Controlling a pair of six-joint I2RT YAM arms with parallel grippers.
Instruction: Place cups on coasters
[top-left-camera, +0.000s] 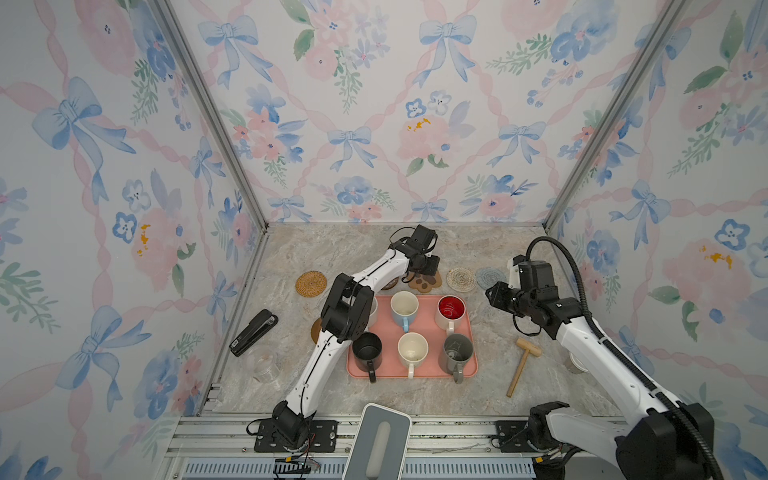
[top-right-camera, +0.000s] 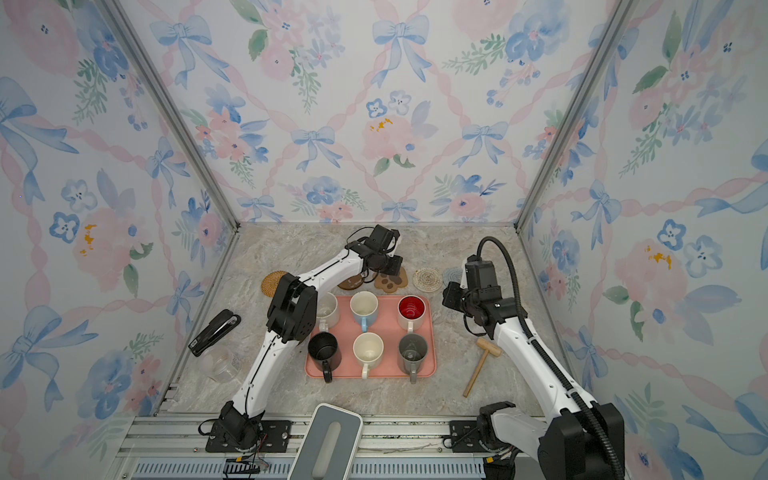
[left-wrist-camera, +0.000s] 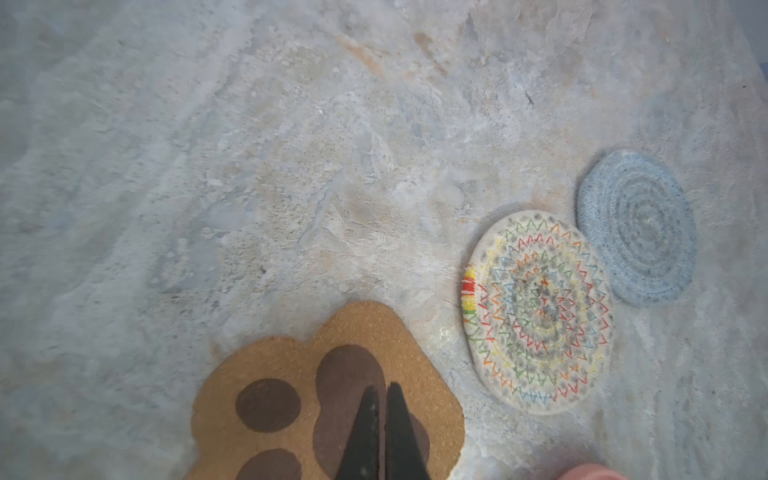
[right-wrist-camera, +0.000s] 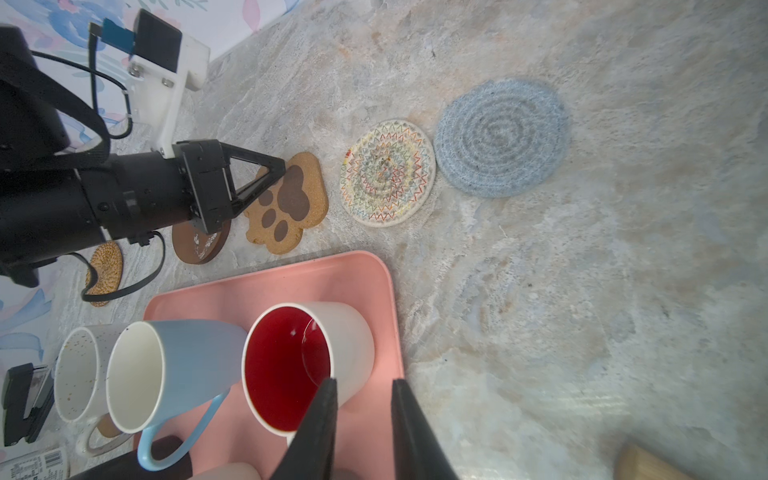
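Note:
Several cups stand on a pink tray (top-right-camera: 392, 329): a white cup with red inside (top-left-camera: 450, 312), a white-and-blue cup (top-left-camera: 404, 306), a cream cup (top-left-camera: 412, 349), a grey cup (top-left-camera: 456, 353), a black cup (top-left-camera: 367, 352) and another white cup (top-right-camera: 326, 310). Behind the tray lie a paw-shaped coaster (left-wrist-camera: 320, 400), a stitched round coaster (left-wrist-camera: 540, 312), a blue coaster (right-wrist-camera: 502, 137) and a dark brown coaster (right-wrist-camera: 200, 241). Above the paw coaster my left gripper is shut, nothing showing between its fingers. My right gripper hangs right of the tray, fingers apart and empty.
A woven coaster (top-left-camera: 311, 283), a black stapler-like tool (top-left-camera: 253, 332) and a clear glass (top-left-camera: 266, 369) occupy the left side. To the right lies a wooden mallet (top-left-camera: 520, 364). Bare tabletop shows behind the coasters.

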